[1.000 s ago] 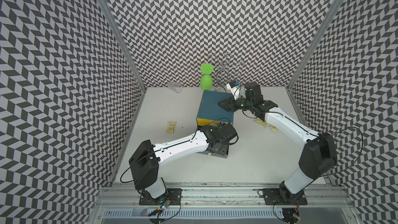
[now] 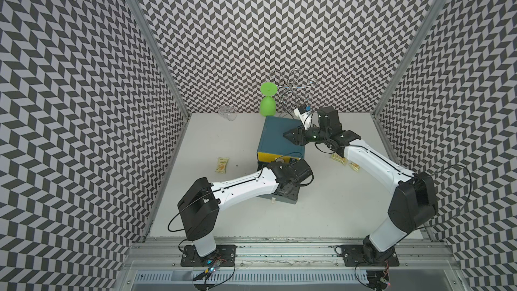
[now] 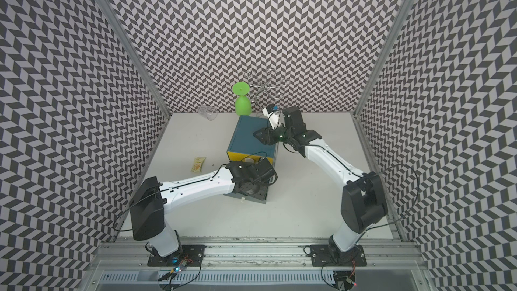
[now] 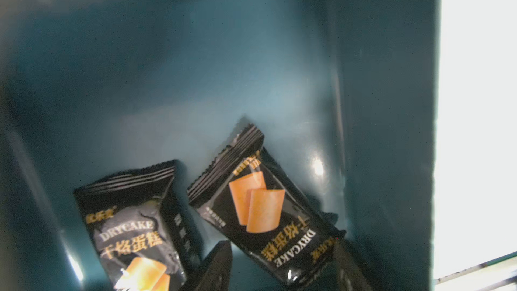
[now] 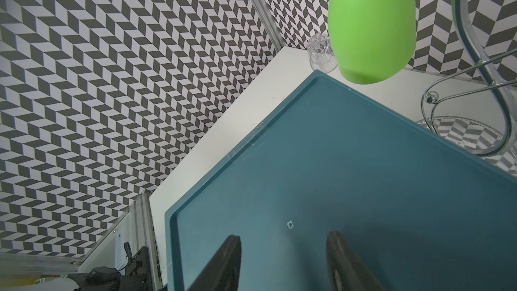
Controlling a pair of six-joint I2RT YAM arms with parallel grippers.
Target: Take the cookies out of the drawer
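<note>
Two black DRYCAKE cookie packets lie inside the teal drawer (image 4: 161, 64): one at lower left (image 4: 129, 226), the other tilted to the right (image 4: 269, 210), near the drawer wall. My left gripper is low over the right packet, its fingers apart on either side of that packet's lower end; whether they touch it is unclear. In both top views the left arm covers much of the drawer. My right gripper stands open over the blue cabinet top (image 5: 301, 161), nothing between its fingers.
A green object (image 5: 371, 21) and a wire rack (image 5: 490, 75) stand behind the cabinet, a clear glass (image 2: 227, 113) at back left. Yellow packets lie on the table left (image 2: 222, 165) and right (image 2: 338, 158) of the cabinet. The front table is fairly clear.
The left arm has moved to the right over the drawer, and the cabinet appears shifted very slightly. The right arm is unchanged.
</note>
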